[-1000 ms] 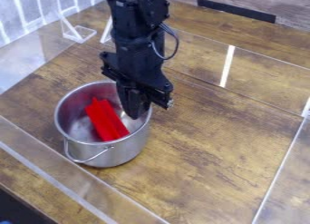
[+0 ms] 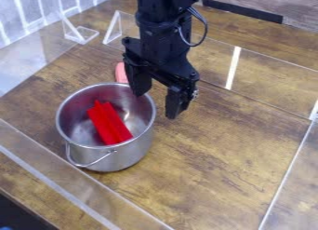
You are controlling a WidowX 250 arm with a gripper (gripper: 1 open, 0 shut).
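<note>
A steel bucket (image 2: pixel 106 152) with a wire handle stands on the wooden surface in the lower left of the camera view. A red object (image 2: pixel 108 122) lies inside it, tilted against the bottom and side. My black gripper (image 2: pixel 162 99) hangs over the back right rim of the bucket and beside it, its fingers apart and open, with nothing visible between them.
A pinkish-red object (image 2: pixel 122 72) sits behind the bucket, partly hidden by the arm. White frames (image 2: pixel 77 34) stand at the back left. The wooden floor (image 2: pixel 243 159) to the right is clear, marked with white tape lines.
The arm and gripper have shifted to the right and swung away from over the bucket's middle. The bucket and red object stay in place.
</note>
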